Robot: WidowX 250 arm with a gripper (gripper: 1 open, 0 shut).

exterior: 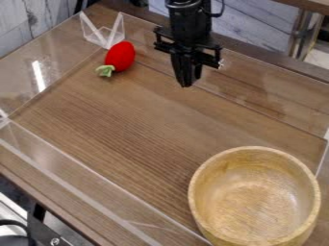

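A black robot gripper (189, 75) hangs over the back middle of the wooden table, its fingertips pointing down; it looks shut, with nothing visible between them. To its left, a red object with a pale green tip (119, 57), like a toy vegetable, lies on the table, apart from the gripper. A round yellow bowl (253, 211) sits at the front right corner.
A clear, crumpled-looking item (100, 31) lies at the back left, behind the red object. The wooden table (129, 144) is bare through its middle and left front. A dark cable or part shows at the bottom left edge.
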